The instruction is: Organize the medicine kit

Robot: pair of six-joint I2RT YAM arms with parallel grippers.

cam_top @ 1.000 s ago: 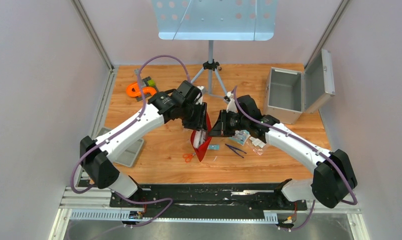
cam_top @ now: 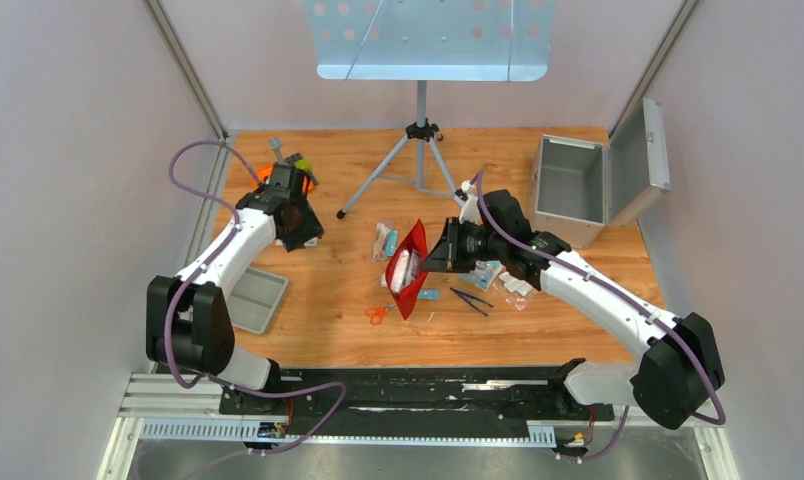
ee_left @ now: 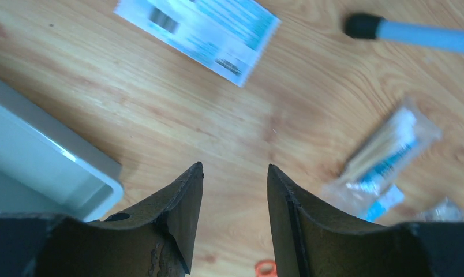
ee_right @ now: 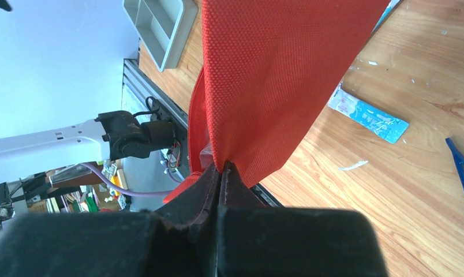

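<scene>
A red pouch [cam_top: 413, 285] hangs above the middle of the table, its mouth spread wide, with white contents [cam_top: 406, 268] showing inside. My right gripper is shut on the edge of its red fabric [ee_right: 276, 75]. Over the left of the table my left gripper stands open, with only bare wood seen between its fingers. In the left wrist view, a blue-and-white packet [ee_left: 206, 32] lies ahead of it, and a clear bag of swabs [ee_left: 385, 153] to the right. An open grey-white case [cam_top: 570, 185] stands at the back right.
A grey tray [cam_top: 256, 300] sits at the left front. Orange scissors [cam_top: 377, 314], blue tweezers [cam_top: 470, 301] and a light blue packet [ee_right: 369, 118] lie near the pouch. A tripod [cam_top: 421, 150] stands at the back; the front right is clear.
My left gripper has left the pouch and swung to the left side of the table. The right gripper and pouch have hardly moved.
</scene>
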